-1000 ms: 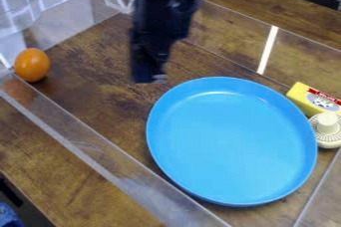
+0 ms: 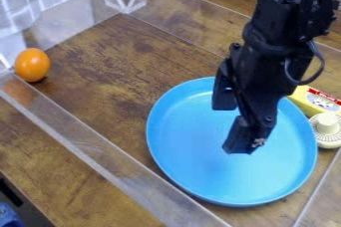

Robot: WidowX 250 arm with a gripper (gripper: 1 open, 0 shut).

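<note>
The black gripper hangs low over the right part of a round blue plate, its fingers apart with nothing visible between them. An orange round object lies at the far left on the wooden surface, well away from the gripper.
A yellow box and a white ridged round object sit at the right, beside the plate. Clear plastic walls edge the left and back. The wooden surface at upper left is bare.
The gripper has moved right and down, from above the middle of the wooden surface to low over the blue plate.
</note>
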